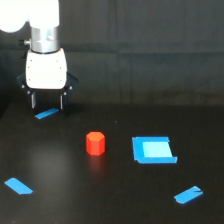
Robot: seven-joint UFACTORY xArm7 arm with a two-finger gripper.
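Observation:
A red block (95, 143) with a hexagonal outline stands on the dark table near the middle of the view. To its right is a pale square (157, 149) edged with blue tape (150, 139). At the back left hangs my gripper (47, 102), fingers pointing down and spread apart, with nothing visible between them. It is open and well away from the red block, behind it and to its left.
Short strips of blue tape lie on the table: one (47, 113) just below my gripper, one (18, 186) at front left, one (188, 195) at front right. The table (100, 195) is otherwise clear; a dark backdrop (150, 60) stands behind.

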